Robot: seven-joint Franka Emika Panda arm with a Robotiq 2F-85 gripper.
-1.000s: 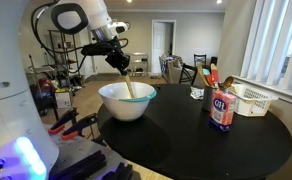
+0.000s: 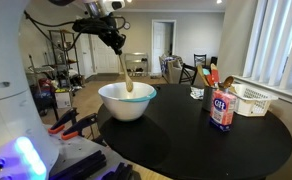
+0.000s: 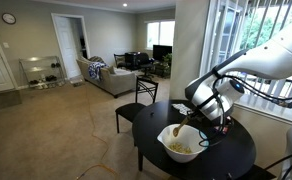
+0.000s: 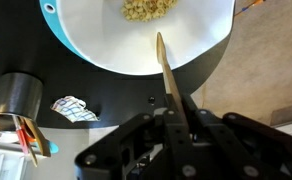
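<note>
A long wooden spoon or stick (image 4: 164, 62) is gripped in my gripper (image 2: 119, 50), which is shut on it. Below is the large white bowl (image 2: 124, 108), with a light blue patch on its rim. My gripper is above the bowl, and the spoon (image 2: 126, 70) points down towards it. Small beige pieces (image 4: 146, 9) lie at the bottom of the bowl in the wrist view. The spoon's tip is over the bowl's inside there, apart from the pieces. Exactly how high it is above the bowl, I cannot tell.
On the dark round table (image 2: 176, 135) stand a red and blue carton (image 2: 222, 108), a white basket (image 2: 250, 98) and a metal holder (image 4: 17, 97) with utensils. A crumpled patterned packet (image 4: 74, 108) lies near the bowl. The table's middle is clear.
My gripper has risen with the spoon still in it. The spoon's lower end is higher against the bowl than before. The bowl stays in place.
</note>
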